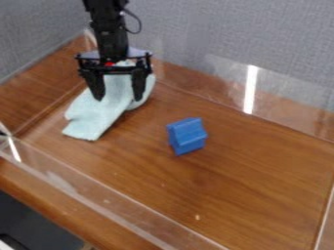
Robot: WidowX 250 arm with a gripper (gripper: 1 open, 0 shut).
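My gripper (pixel 115 76) hangs at the upper left of the camera view, open, its two dark fingers low over a pale mint cloth (pixel 98 117). The cloth lies spread on the wooden table, partly under the gripper; whether the fingertips touch it is unclear. A small red object (pixel 109 63) shows behind the gripper, largely hidden by it.
A blue block (pixel 186 136) sits on the table right of the cloth, near the middle. The right and front of the wooden table (pixel 235 195) are bare. Clear walls border the table at the back and sides.
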